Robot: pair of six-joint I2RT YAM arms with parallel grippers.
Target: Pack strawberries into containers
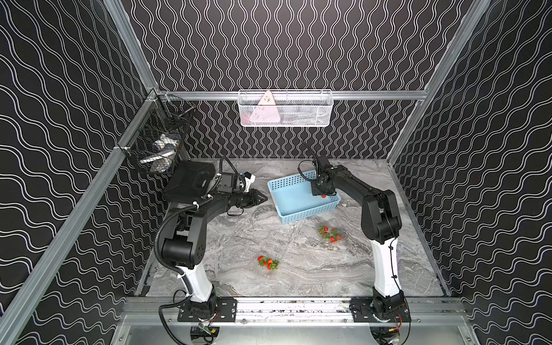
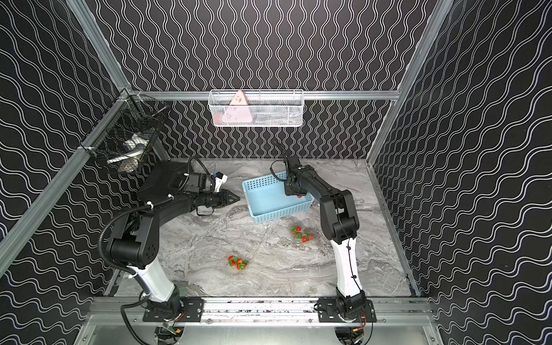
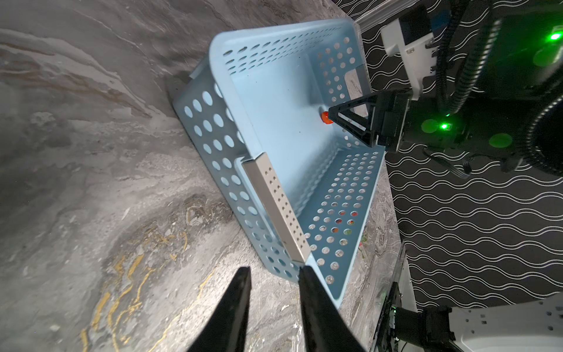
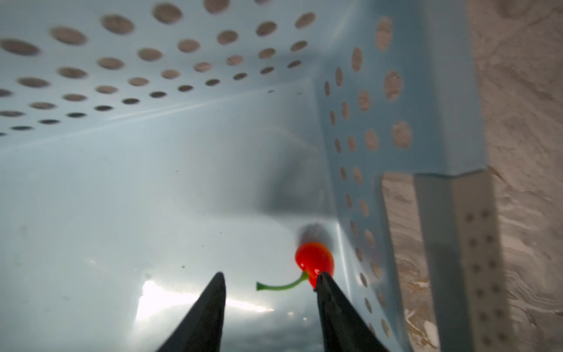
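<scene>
A light-blue perforated basket (image 1: 287, 207) sits on the table, holding a red fruit with a green stem (image 4: 313, 258) by its right-end wall. My right gripper is over it inside the basket, open, nothing between its fingers. My left gripper is just left of the basket, looking shut in the top views; nothing shows clearly between its fingers. A strawberry cluster (image 1: 268, 262) lies at the front middle; another group (image 1: 330, 234), apparently in a clear container, lies in front of the basket.
A black case (image 1: 187, 178) stands at back left beneath a black wire basket (image 1: 158, 138). A white mesh rack (image 1: 304, 109) hangs on the back wall. The front of the table has free room around the strawberries.
</scene>
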